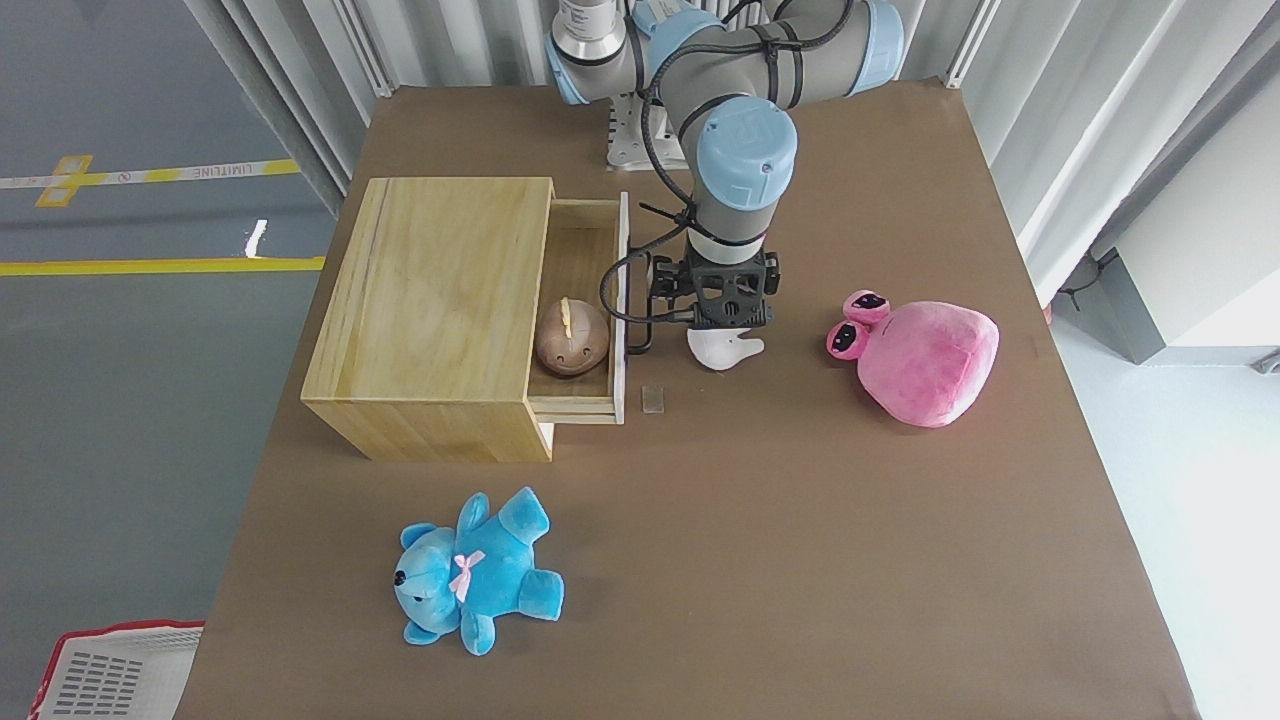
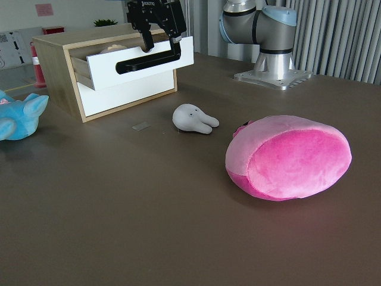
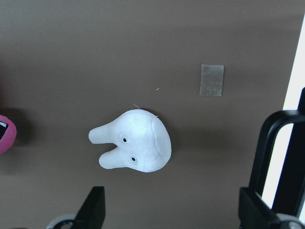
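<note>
My gripper hangs just right of the open wooden drawer, beside its black handle and over the white bunny plush. In the wrist view its two fingers stand wide apart at the bottom edge, with nothing between them but table. The bunny lies face up on the table. The drawer holds a round brown object. The wooden cabinet stands at the left of it.
A pink plush lies to the right, and a blue bear at the front left. A small clear square lies on the table beside the drawer. The front right of the table is clear.
</note>
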